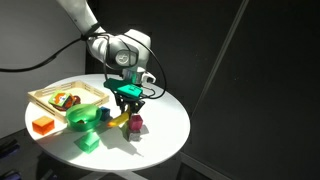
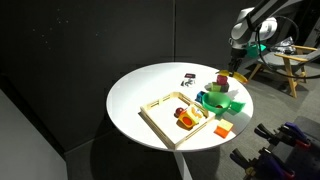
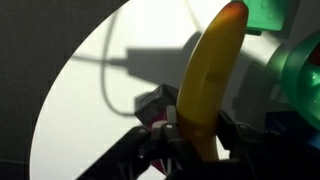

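Note:
A long yellow banana-like piece (image 3: 208,75) is held between my fingers in the wrist view, its orange-brown tip pointing away from the fingers. My gripper (image 1: 129,106) is shut on it above the white round table. In exterior view 1 the yellow piece (image 1: 119,120) hangs at a slant between the green bowl and the stacked blocks. The green bowl (image 1: 82,119) lies to its right in the wrist view, holding something red. Close beside the gripper are a dark red block (image 1: 135,124) and a grey block.
A wooden tray (image 2: 165,127) with toy food (image 2: 188,118) stands on the table. An orange block (image 1: 43,125) and a green block (image 1: 88,142) lie near the front edge. A blue block sits by the bowl. The table's right side is clear.

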